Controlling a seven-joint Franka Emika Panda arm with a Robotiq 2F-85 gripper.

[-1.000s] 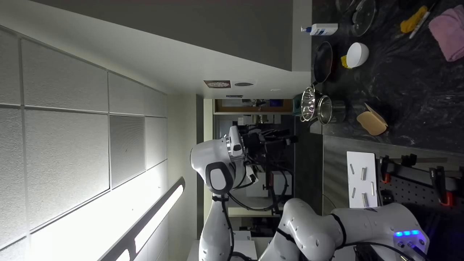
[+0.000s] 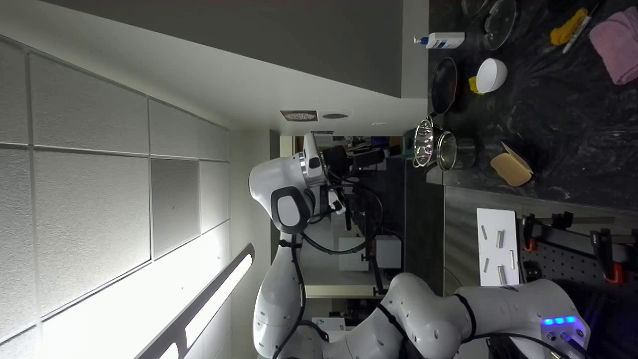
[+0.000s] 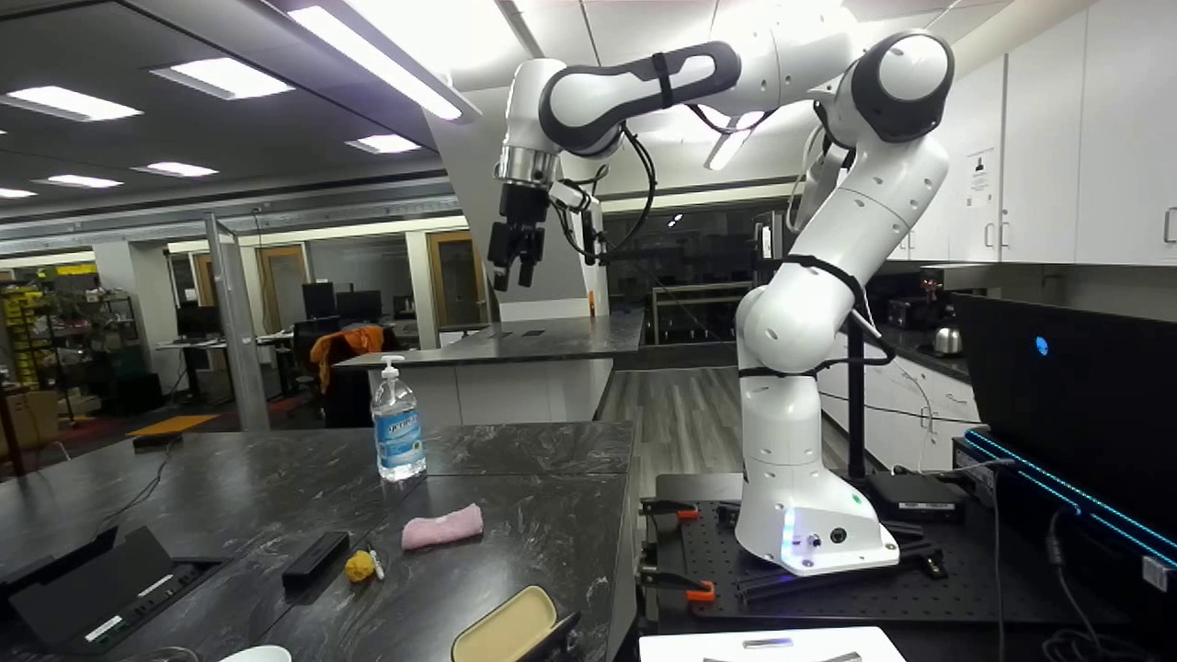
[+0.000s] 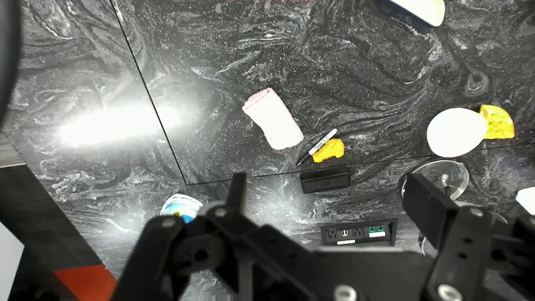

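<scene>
High over the dark marbled table (image 4: pixel 321 65) hangs my gripper (image 3: pixel 514 276), open and empty, with its fingers pointing down. In the wrist view a folded pink towel (image 4: pixel 274 120) lies near the middle of the table. Beside it are a marker (image 4: pixel 323 141) and a yellow lump (image 4: pixel 329 150), close to a black block (image 4: pixel 324 179). Farther right a white bowl (image 4: pixel 456 132) sits against a yellow piece (image 4: pixel 497 122). A tan open case (image 3: pixel 508 627) rests near the table edge.
A clear pump bottle (image 3: pixel 397 425) stands tall on the table. A dark pan (image 2: pixel 444 86), a metal pot (image 2: pixel 457 149) and a glass lid (image 2: pixel 500 24) also occupy it. Clamps and a white board (image 2: pixel 496 246) lie near the arm's base. Around the towel the surface is mostly bare.
In exterior view 1 the arm and gripper have shifted up and to the left in the picture, so the gripper is higher. The table objects have not moved.
</scene>
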